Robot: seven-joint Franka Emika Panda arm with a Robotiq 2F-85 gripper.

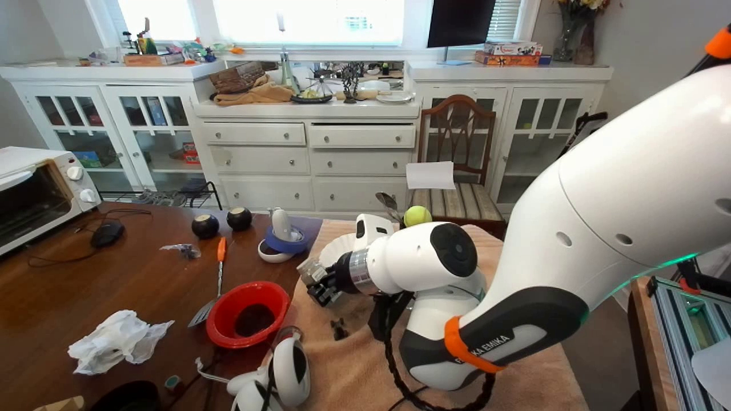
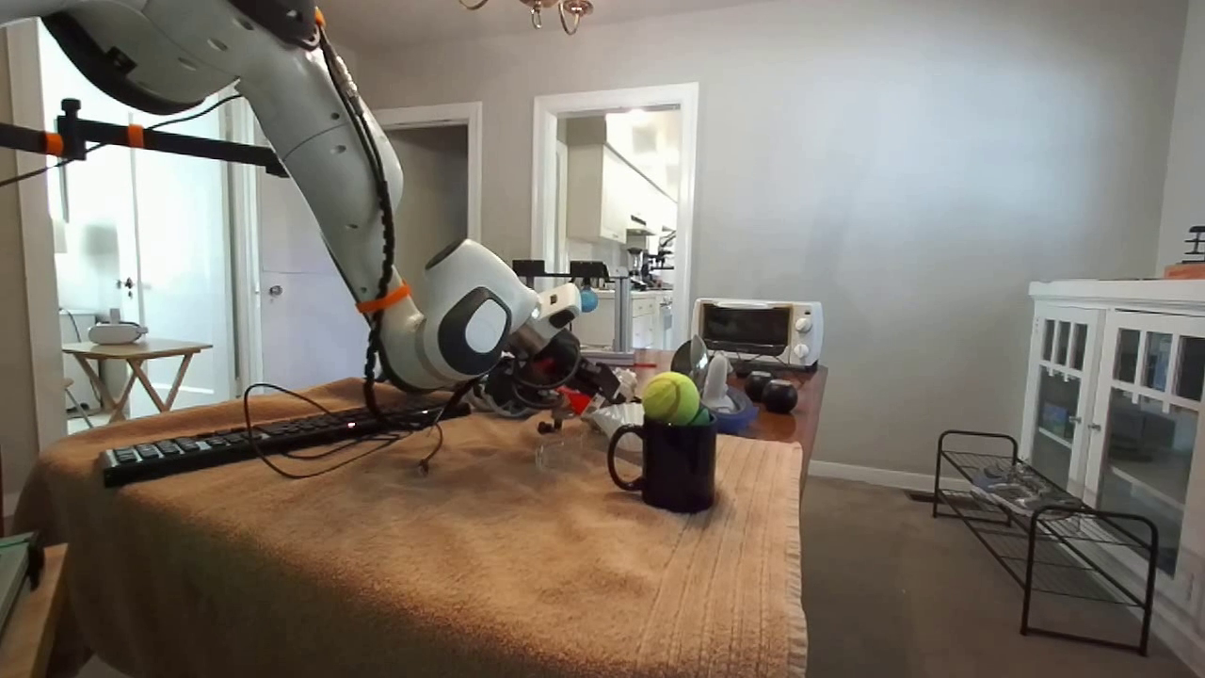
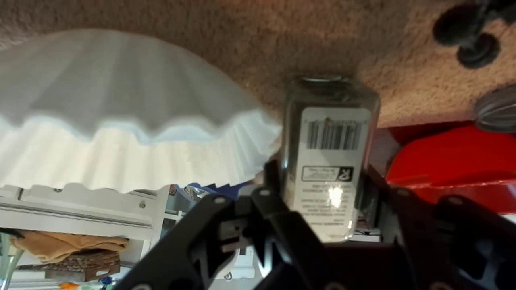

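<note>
A clear rectangular bottle (image 3: 331,140) with a white barcode label stands between the fingers of my gripper in the wrist view. The finger pads are close against both its sides, but whether they press on it cannot be told. In exterior view 1 the gripper (image 1: 320,279) is low over the towel's left part, the clear bottle (image 1: 312,270) at its tips. Left of the bottle in the wrist view is a white fluted paper filter (image 3: 130,96). The bottle is hard to make out in exterior view 2; contact with the towel is unclear.
A red bowl (image 1: 220,315) stands left of the towel (image 1: 521,342), near a VR controller (image 1: 291,370). Blue tape (image 1: 286,238) lies behind the gripper. A black mug (image 2: 679,463) with a tennis ball (image 2: 671,397) stands near the towel's edge.
</note>
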